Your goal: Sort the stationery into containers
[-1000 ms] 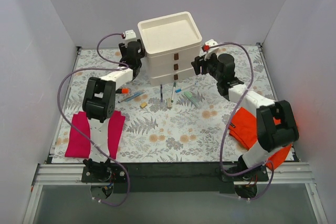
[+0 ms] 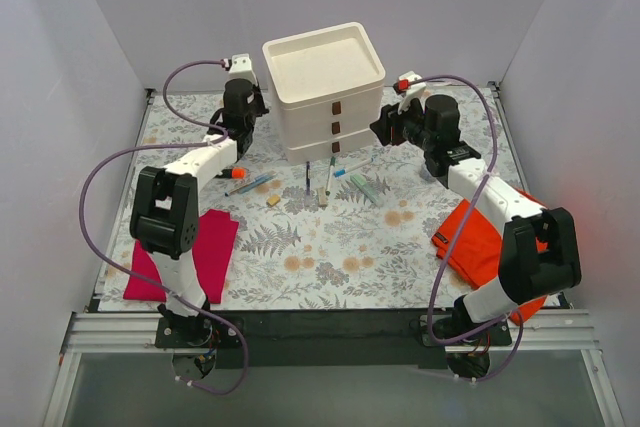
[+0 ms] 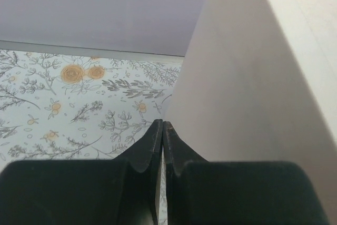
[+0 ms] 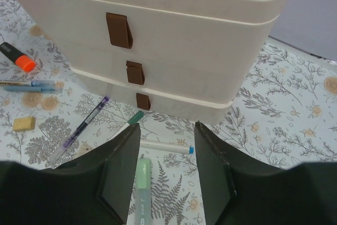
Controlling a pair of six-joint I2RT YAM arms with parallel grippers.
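Observation:
A white drawer unit with brown tabs stands at the back centre. My left gripper is shut, empty, beside its left wall. My right gripper is part open and empty, above and right of the loose stationery in front of the unit: an orange-capped marker, blue pens, a yellow eraser, a purple pen, a blue-tipped pen and a green item.
A red cloth lies front left and an orange cloth front right. The patterned table is clear at front centre.
The left arm drew back from the unit's upper left. The right arm shifted slightly right and forward. The objects have not visibly moved.

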